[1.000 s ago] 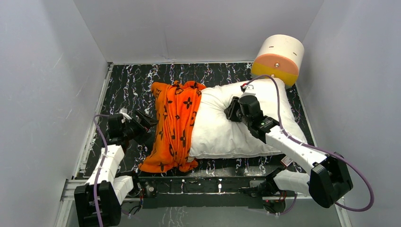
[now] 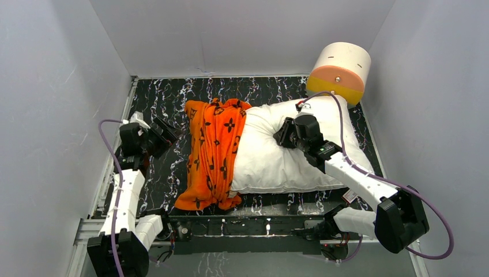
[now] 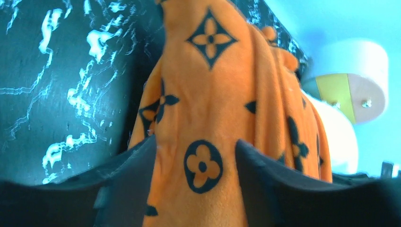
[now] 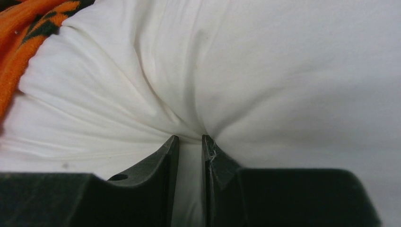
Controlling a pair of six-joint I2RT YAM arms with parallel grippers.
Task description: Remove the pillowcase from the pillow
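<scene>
The orange pillowcase [image 2: 214,153] with dark flower prints is bunched over the left end of the white pillow [image 2: 277,167]; most of the pillow lies bare. To the left of the cloth is my left gripper [image 2: 170,128], its fingers apart with nothing between them. In the left wrist view, orange folds [image 3: 205,118] show beyond those blurred fingers [image 3: 149,156]. My right gripper is pressed into the middle of the pillow and shut on a pinch of its white fabric [image 4: 184,127], with creases running out from the fingertips. The pillow end inside the pillowcase is hidden.
A white cylinder with an orange and yellow face [image 2: 339,72] stands at the back right, against the pillow's corner. Grey walls [image 2: 242,37] enclose the dark marbled table [image 2: 167,95]. Bare table lies left of the pillowcase.
The fingers of my left gripper closed at the pillowcase's left edge but caught none of the fabric. My left gripper moved left and back from the pillowcase. The cloth's front left corner shifted slightly right. My right gripper has stayed in place.
</scene>
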